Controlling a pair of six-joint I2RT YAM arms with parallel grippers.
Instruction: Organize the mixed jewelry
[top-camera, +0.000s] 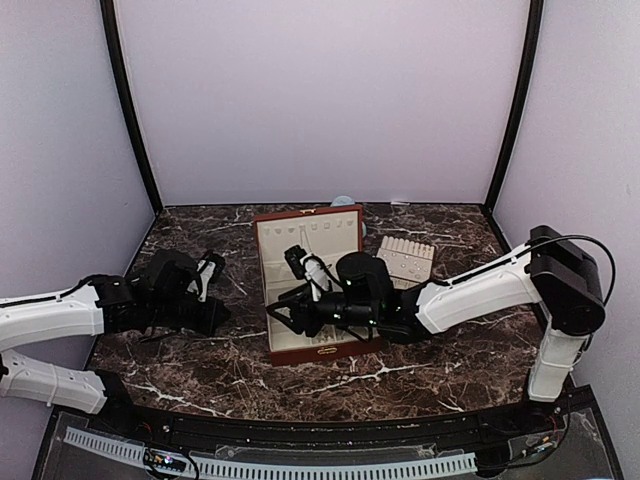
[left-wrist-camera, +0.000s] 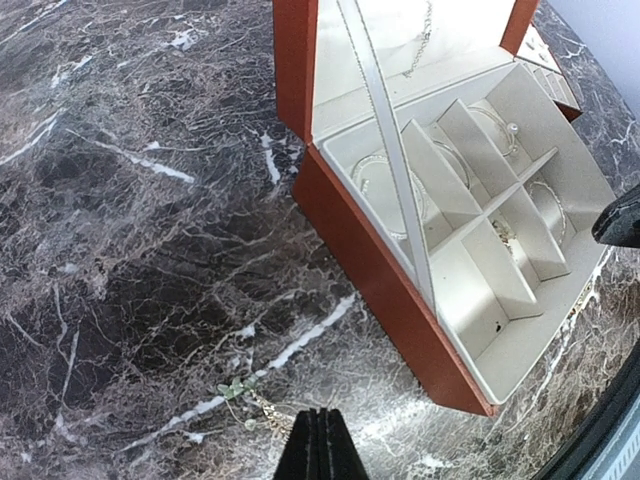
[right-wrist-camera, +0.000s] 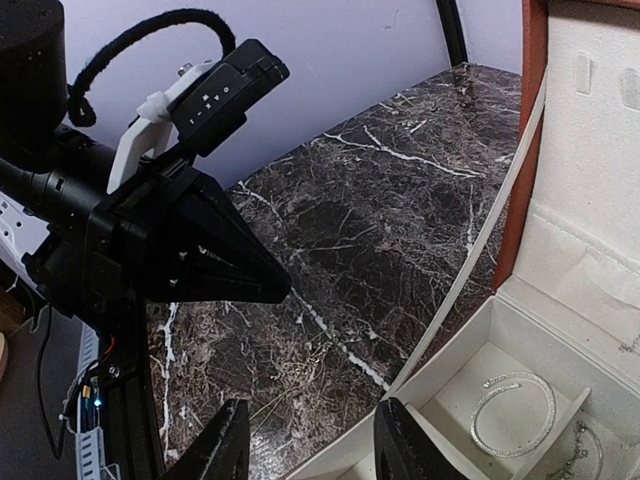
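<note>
A thin gold necklace with green leaves (left-wrist-camera: 237, 388) lies on the dark marble table. My left gripper is shut just right of the leaves, nothing visible between its fingers; the gold chain runs close to its tips. In the right wrist view the same necklace (right-wrist-camera: 315, 358) lies between the left arm and the box. My right gripper stands open above the left part of the open jewelry box (left-wrist-camera: 375, 285), its gap empty. Bracelets (left-wrist-camera: 362, 178) rest in several of the box's compartments, and a chain necklace (left-wrist-camera: 425, 40) hangs inside the lid.
A cream tray (top-camera: 407, 258) with small pieces stands behind the right arm, and a pale blue round item (top-camera: 343, 201) sits behind the lid. A ribbon (right-wrist-camera: 470, 260) slants from lid to box. Bare marble lies left of the box.
</note>
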